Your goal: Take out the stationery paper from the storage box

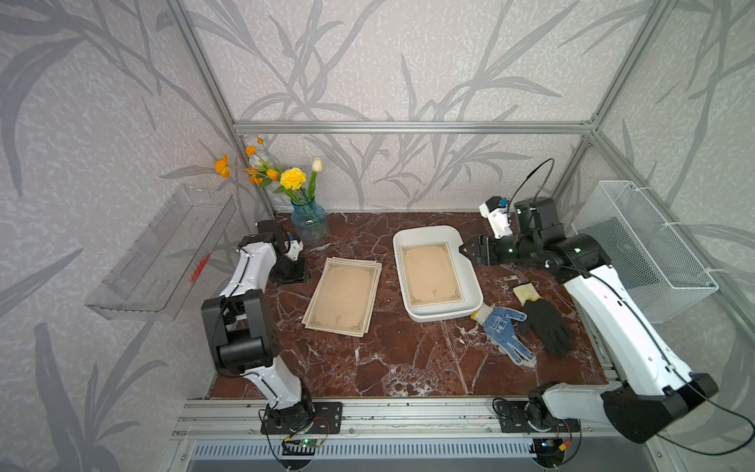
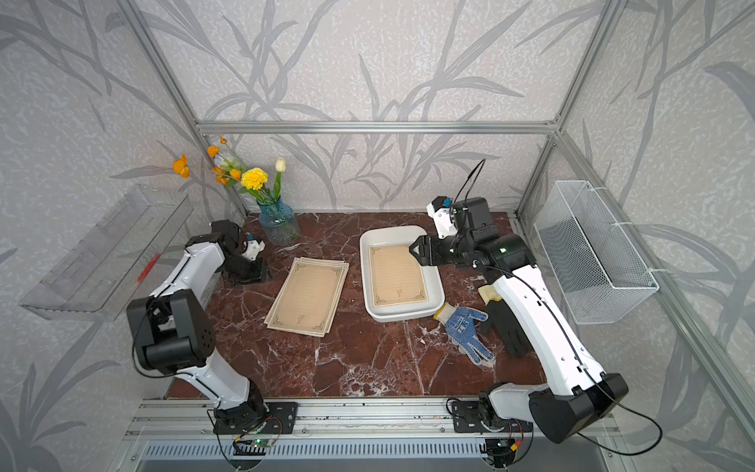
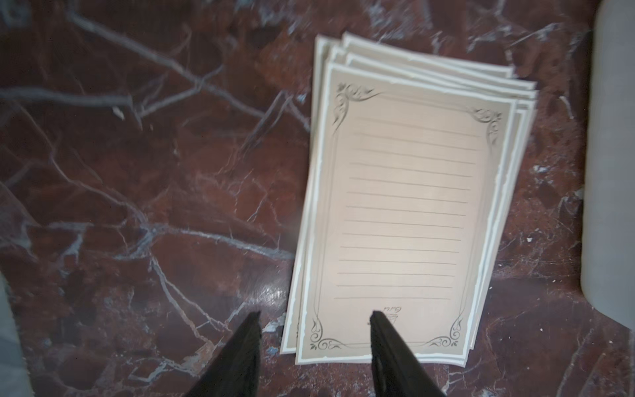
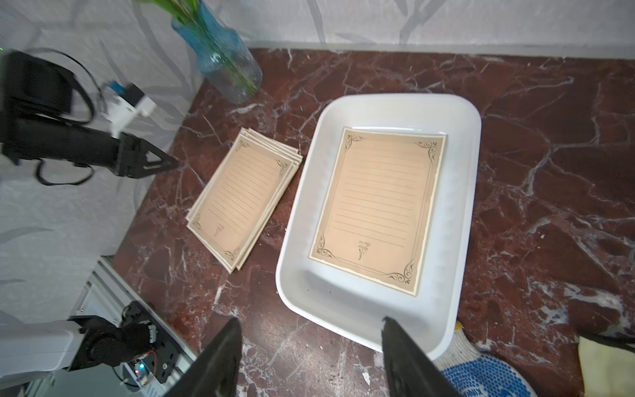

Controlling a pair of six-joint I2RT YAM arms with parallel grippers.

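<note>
A white storage box (image 1: 436, 313) stands in the table's middle with a sheet of stationery paper (image 1: 431, 271) inside. Left of it lies a stack of similar papers (image 1: 342, 295); its sheets are slightly staggered. My left gripper hangs over the table by the stack's near-left side, fingers apart, nothing between them. My right gripper is above the box's right side, angled down toward it, also open and empty.
A blue vase (image 1: 310, 224) with flowers stands at the back left. Two gloves (image 1: 503, 334) lie right of the box. A wire basket hangs at the right side, a clear plastic bin at the left. The front middle of the table is clear.
</note>
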